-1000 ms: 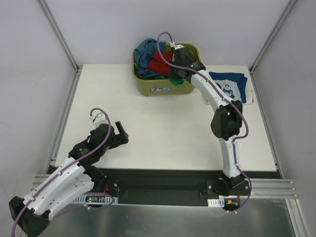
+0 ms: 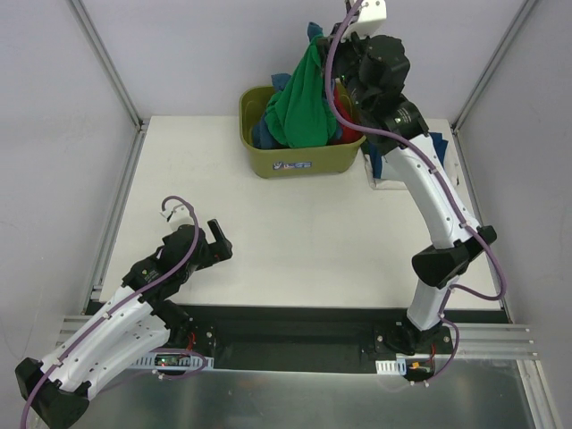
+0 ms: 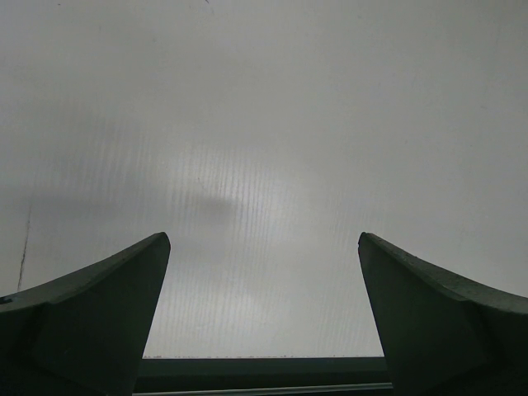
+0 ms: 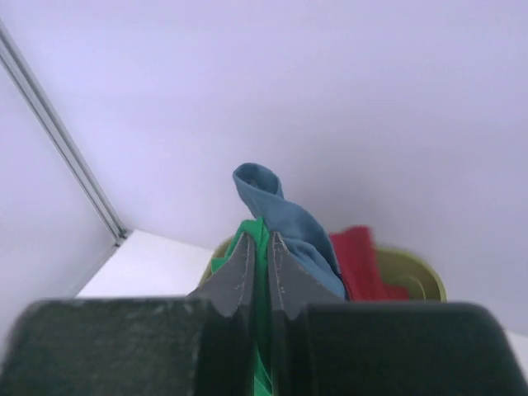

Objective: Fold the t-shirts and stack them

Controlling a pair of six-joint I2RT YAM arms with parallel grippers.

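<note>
My right gripper is shut on a green shirt [image 2: 299, 105], which hangs stretched from the fingers down into the olive bin [image 2: 308, 164]. Rising just behind the fingertips is a blue cloth [image 4: 285, 216]; whether it is pinched too, I cannot tell. A red cloth [image 4: 360, 262] shows at the bin's right side. Low over the table's front left, my left gripper [image 2: 223, 241] is open, with only bare white surface between its fingers in the left wrist view. On the right, a stack of folded shirts [image 2: 438, 146] lies partly hidden under the right arm.
The bin stands at the table's back edge against the white wall [image 2: 197, 54]. The middle of the white table [image 2: 295, 237] is clear. The right arm crosses over its right side.
My right gripper has risen from the bin, drawing the green shirt up with it. Blue cloth now pokes up beside it. The right arm covers more of the folded stack; the left arm is still.
</note>
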